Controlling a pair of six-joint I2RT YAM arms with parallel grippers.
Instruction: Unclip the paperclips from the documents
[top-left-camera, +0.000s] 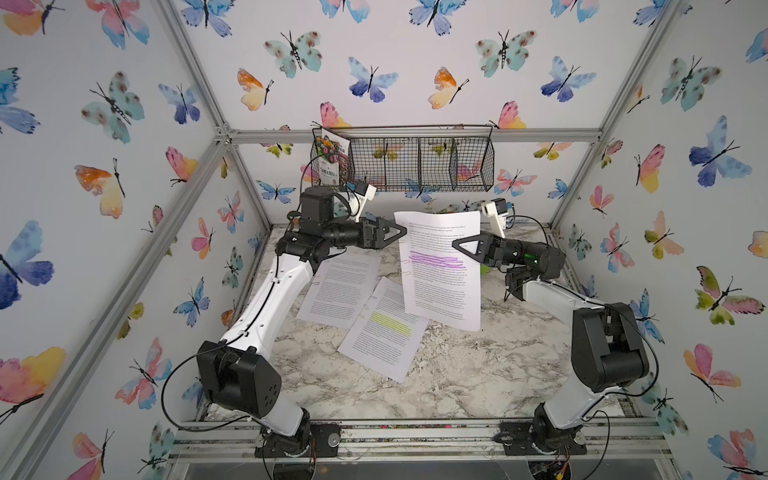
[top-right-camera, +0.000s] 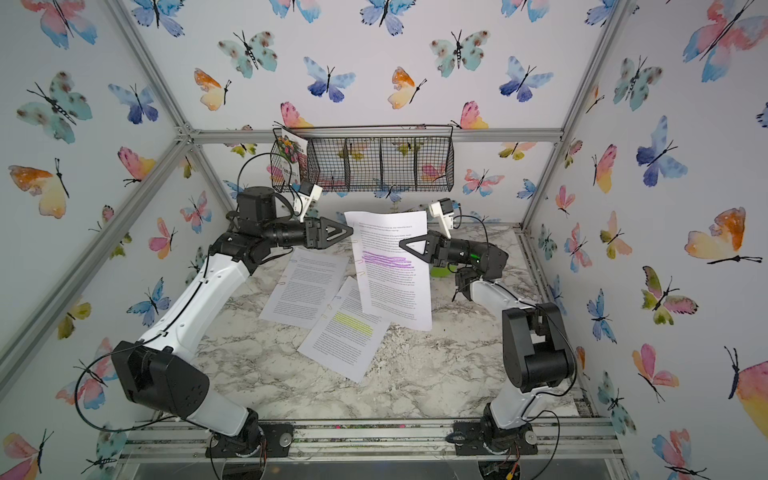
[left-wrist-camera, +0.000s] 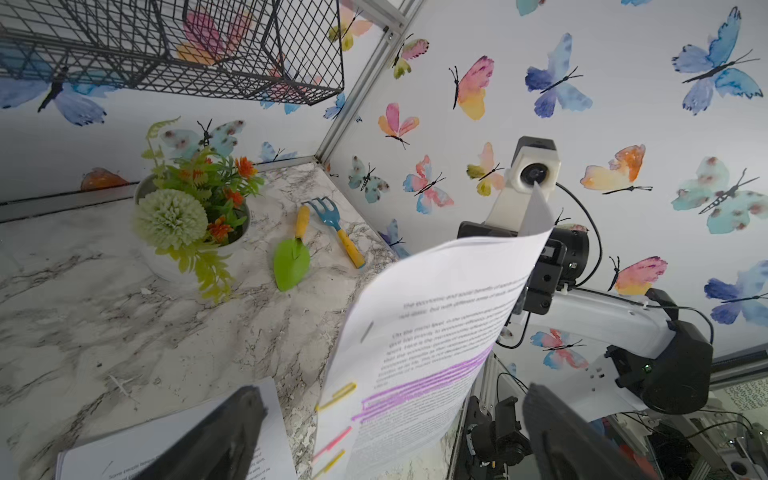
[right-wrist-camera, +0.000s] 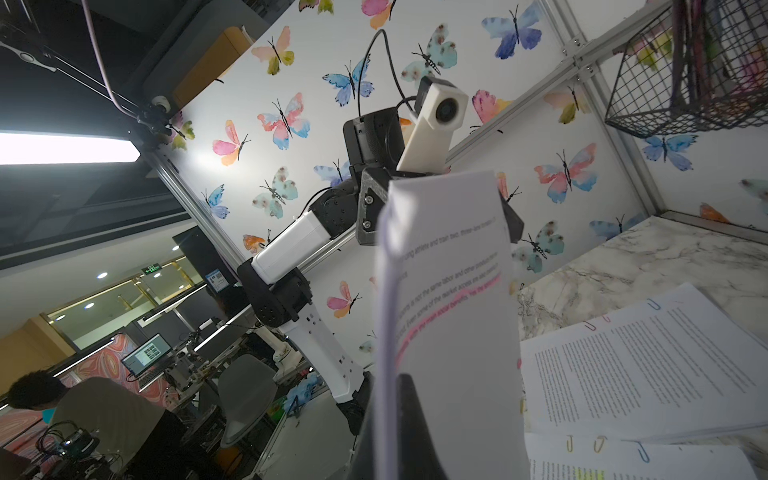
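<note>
A printed document (top-left-camera: 436, 288) with purple highlighting hangs upright from my right gripper (top-left-camera: 460, 244), which is shut on its right side. In the left wrist view, yellow and pink clips or marks (left-wrist-camera: 340, 396) run along this document's edge. My left gripper (top-left-camera: 396, 232) stands open beside the document's upper left edge, facing it. Two more documents lie on the marble table: one at left (top-right-camera: 296, 288) and one with yellow highlighting (top-right-camera: 340, 344). In the right wrist view, coloured paperclips (right-wrist-camera: 598, 444) sit along the edges of both.
A wire basket (top-left-camera: 400, 164) hangs on the back wall. A potted plant (left-wrist-camera: 172, 220), a green trowel (left-wrist-camera: 292, 264) and a blue rake (left-wrist-camera: 344, 240) stand or lie at the back of the table. The front right of the table is clear.
</note>
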